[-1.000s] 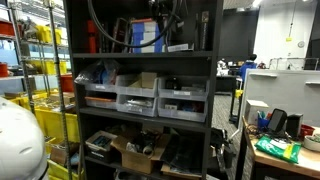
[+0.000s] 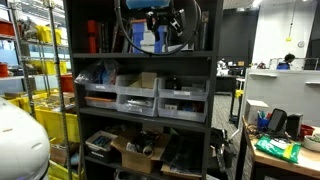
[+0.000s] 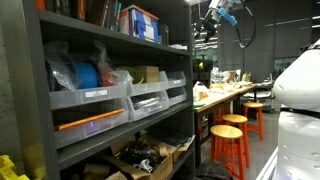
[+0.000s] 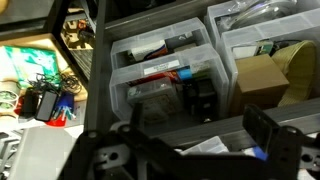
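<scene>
My gripper stands open in the wrist view, its two dark fingers spread wide along the bottom edge with nothing held between them. It looks down over the shelf's clear plastic bins. One bin (image 4: 165,110) holds small dark items and a red and blue piece. In exterior view 1 the gripper (image 2: 166,47) hangs in front of the upper shelf, above the bins (image 2: 137,86). A brown cardboard box (image 4: 262,80) lies in the neighbouring bin. In exterior view 2 part of the arm (image 3: 215,17) shows high at the right, away from the shelf.
The dark shelf unit (image 2: 213,103) has books (image 2: 93,37) above and a cardboard box (image 2: 141,153) below. To the right, a wooden table (image 2: 290,153) carries a green packet (image 2: 277,149). Orange stools (image 3: 232,132) stand beyond the shelf.
In exterior view 1 the gripper has come down in front of the upper shelf, and the cable loop around it has changed shape. The shelf and its contents look unmoved.
</scene>
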